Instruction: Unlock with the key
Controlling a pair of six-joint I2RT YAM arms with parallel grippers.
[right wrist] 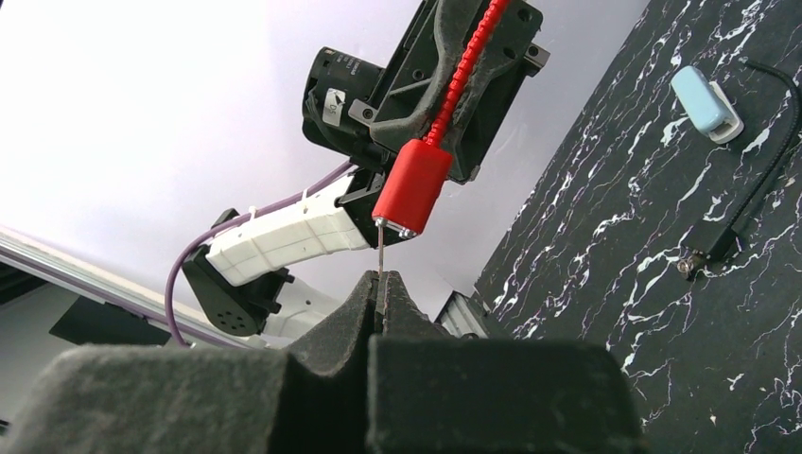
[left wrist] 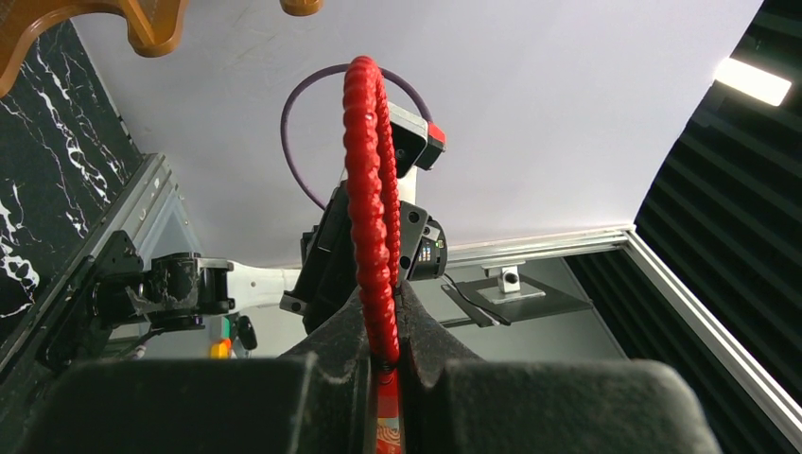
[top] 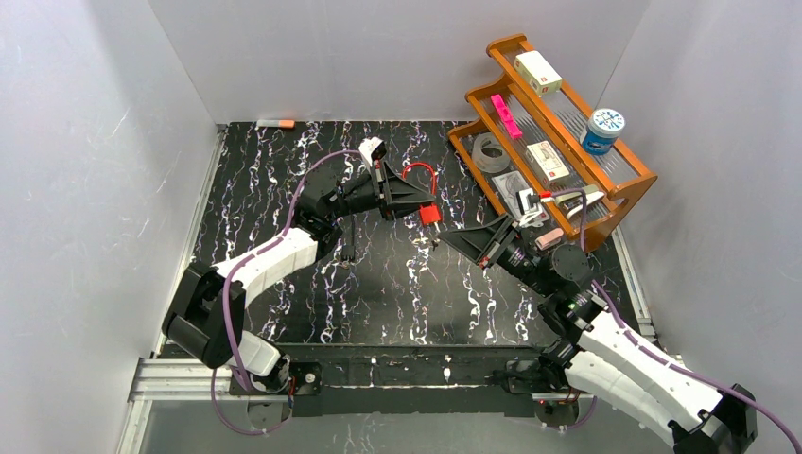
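Note:
My left gripper (top: 432, 198) is shut on a red padlock (top: 430, 216), whose body hangs below the fingertips. In the left wrist view, the lock's ribbed red shackle (left wrist: 364, 189) rises from between the fingers. Close by on the right, my right gripper (top: 443, 236) is shut on a small key (top: 435, 243). Seen from the right wrist, the key's thin blade (right wrist: 381, 251) stands upright from the fingertips toward the underside of the red lock body (right wrist: 413, 184), its tip lining up with one metal end there. I cannot tell whether it touches or enters the lock.
A wooden shelf (top: 584, 168) with boxes, tape and a blue jar (top: 602, 130) stands at the right, close to my right arm. A light blue clip (right wrist: 705, 104) and a black cable (right wrist: 766, 165) lie on the marble table. The table's front middle is clear.

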